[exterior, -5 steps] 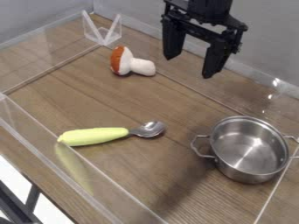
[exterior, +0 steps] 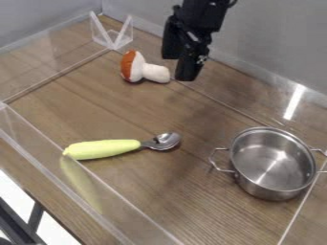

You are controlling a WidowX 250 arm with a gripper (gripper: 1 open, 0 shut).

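My black gripper (exterior: pixel 186 63) hangs open over the back of the wooden table, just right of an orange-and-white mushroom toy (exterior: pixel 145 70). I cannot see anything between its fingers. A spoon with a pale yellow handle (exterior: pixel 105 148) lies in the front left, its metal bowl pointing right. A steel pot (exterior: pixel 272 165) with side handles stands at the right.
A clear acrylic stand (exterior: pixel 111 33) is at the back left. Clear walls (exterior: pixel 31 144) edge the table. The middle and left of the wooden surface are bare except for the spoon, the mushroom toy and the stand.
My gripper has moved left, toward the mushroom toy, and turned so that it looks narrower. The objects on the table have not moved.
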